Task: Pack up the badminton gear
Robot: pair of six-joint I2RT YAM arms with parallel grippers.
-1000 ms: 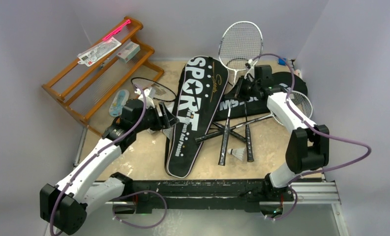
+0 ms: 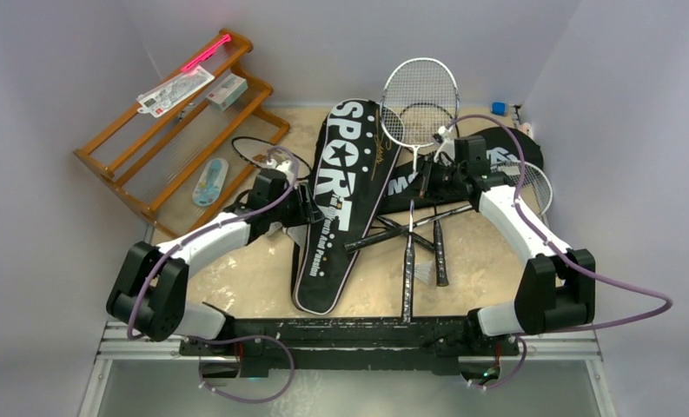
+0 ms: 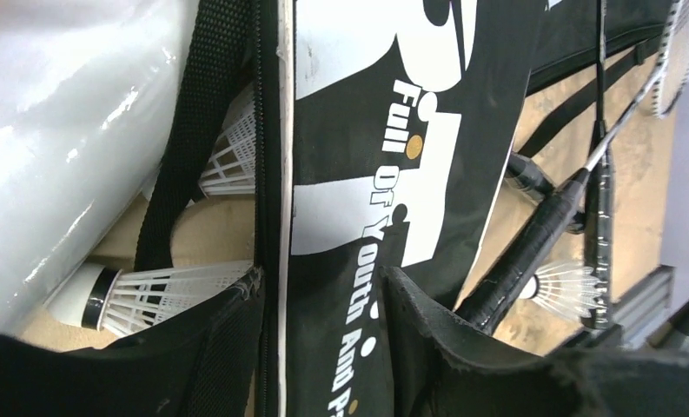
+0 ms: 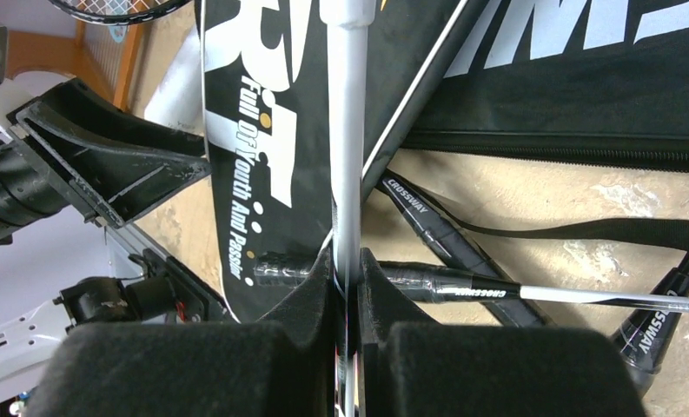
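A white-framed racket (image 2: 419,91) is raised over the floor, its shaft (image 4: 347,156) pinched between the fingers of my right gripper. Its black handle (image 2: 408,282) points toward the front edge. A black SPORT bag (image 2: 334,208) lies flat in the middle. Over that bag's left edge hangs my left gripper, its fingers apart with nothing gripped; in the left wrist view a zipper edge (image 3: 274,191) runs up between them. Another black bag (image 2: 462,169) lies at the right, behind the right arm. Crossed racket handles (image 2: 375,239) rest between the bags.
A wooden rack (image 2: 171,130) stands at the back left, with a dark-rimmed racket (image 2: 271,156) by it. Shuttlecocks (image 3: 184,291) and a white glossy tube (image 3: 71,122) lie left of the SPORT bag. Another shuttlecock (image 3: 566,287) sits among the handles.
My left gripper has moved forward and right, closer over the SPORT bag's edge. The right gripper has shifted slightly toward the front with the racket, whose handle now points straighter to the front.
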